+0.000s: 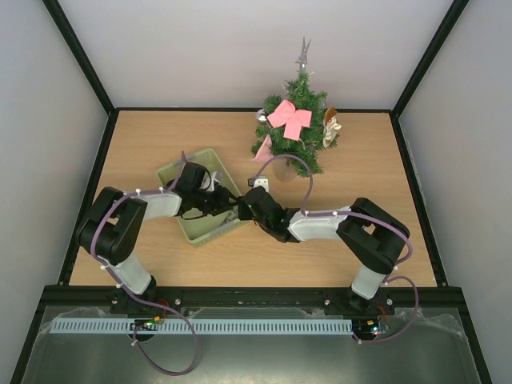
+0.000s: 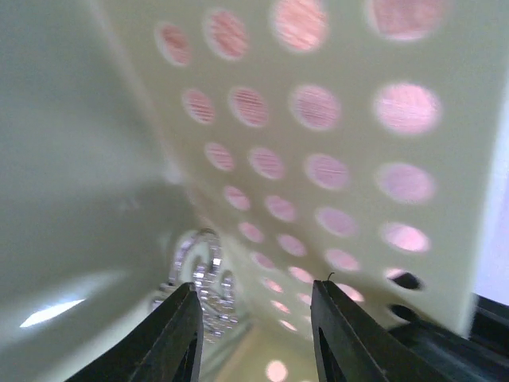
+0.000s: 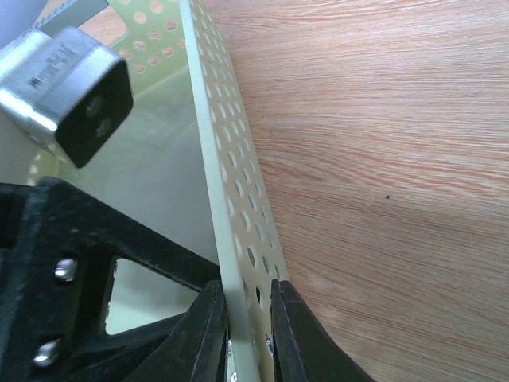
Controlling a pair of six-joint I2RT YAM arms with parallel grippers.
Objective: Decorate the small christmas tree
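The small tree (image 1: 298, 140) stands at the back right, with a pink bow (image 1: 290, 120), a silver star topper (image 1: 302, 58) and other ornaments on it. Both grippers meet at the right wall of the green basket (image 1: 189, 235). Inside it my left gripper is part open, low over silvery ornaments (image 2: 211, 294) at the wall's foot. My right gripper has its fingers either side of the basket's rim (image 3: 205, 135); whether they grip it is unclear.
The wooden table (image 1: 144, 136) is clear behind the basket and at the front right. Walls surround the table.
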